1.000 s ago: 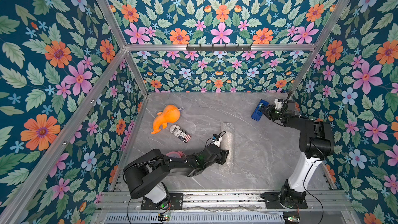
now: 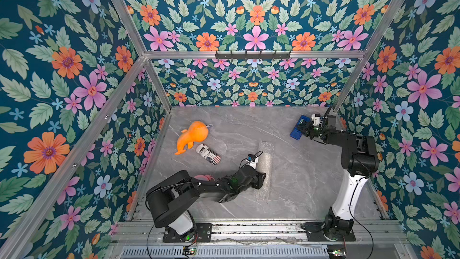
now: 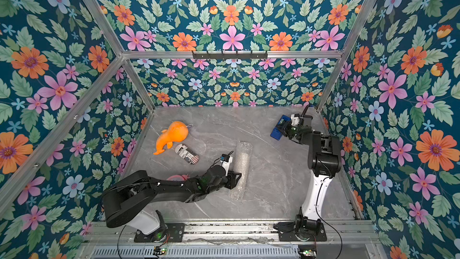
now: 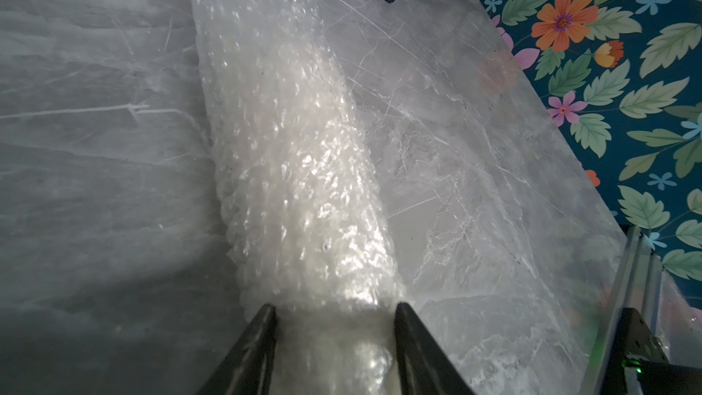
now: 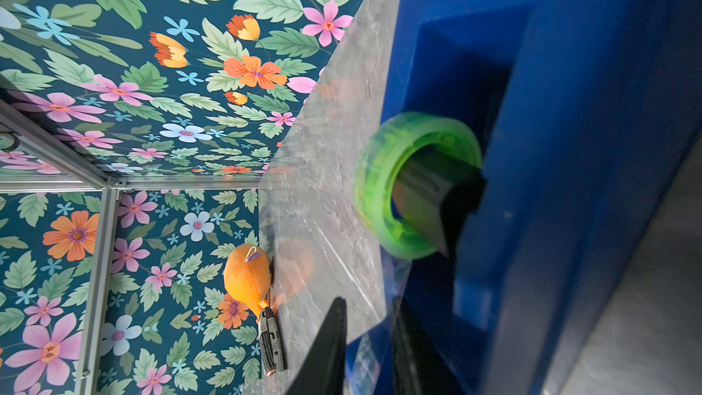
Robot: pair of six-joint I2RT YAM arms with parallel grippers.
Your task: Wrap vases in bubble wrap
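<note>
A long bubble-wrapped roll (image 2: 267, 163) lies lengthwise on the grey floor; whatever is inside cannot be made out. My left gripper straddles its near part, part open, one finger on each side. Whether they press on the wrap (image 4: 299, 175) cannot be told. At the back right stands a blue tape dispenser (image 2: 295, 134), a green tape roll (image 5: 373, 175) seated in it. Close beside it is my right gripper, part open with a narrow gap. Clear tape (image 5: 397, 278) hangs from the roll towards that gap, its end hard to see.
An orange plush toy (image 2: 194, 134) and a printed can-like item (image 2: 208, 154) lie at the left. A pink object (image 2: 204, 177) shows partly behind my left arm. Floor between the wrapped roll and the dispenser is clear. Patterned walls close in the sides and back.
My right arm has shifted slightly leftward beside the dispenser. The left gripper has moved slightly right, and the roll has shifted with it. The dispenser, toy and can look unmoved.
</note>
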